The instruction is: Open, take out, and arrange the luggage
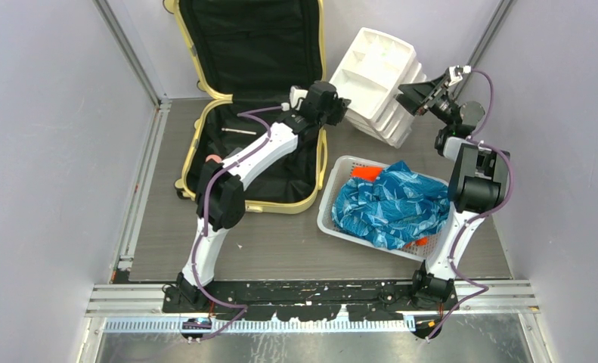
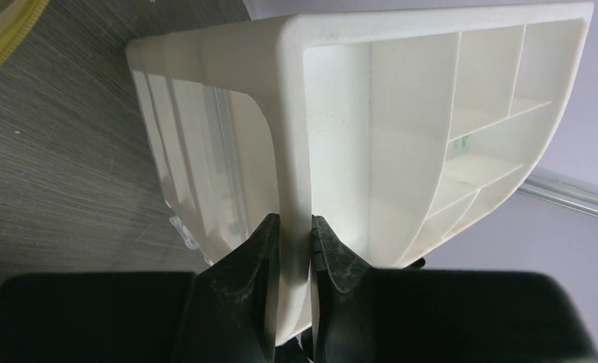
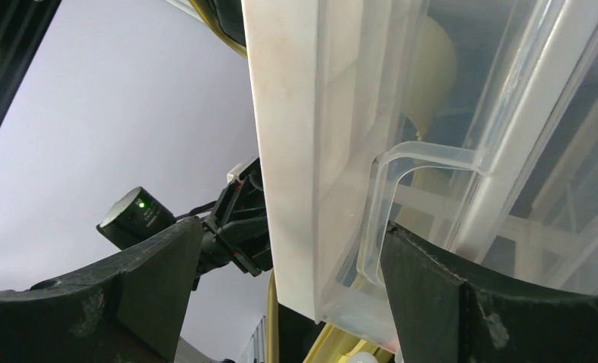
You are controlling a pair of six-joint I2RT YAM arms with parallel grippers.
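An open yellow suitcase (image 1: 318,178) with black lining holds a few small items. To its right, a tilted stack of white drawer organisers (image 1: 371,68) stands at the back. In the left wrist view my left gripper has its fingers closed round the white rim (image 2: 292,174) of the top organiser. My right gripper (image 1: 407,94) is at the stack's right side; in the right wrist view its fingers (image 3: 462,302) are spread, one against or just in front of clear plastic trays (image 3: 432,155).
A grey basket (image 1: 333,227) with blue crumpled fabric (image 1: 386,204) and orange items sits at the front right, close to the right arm. Bare floor (image 1: 280,249) shows at the front. Walls bound both sides and the back.
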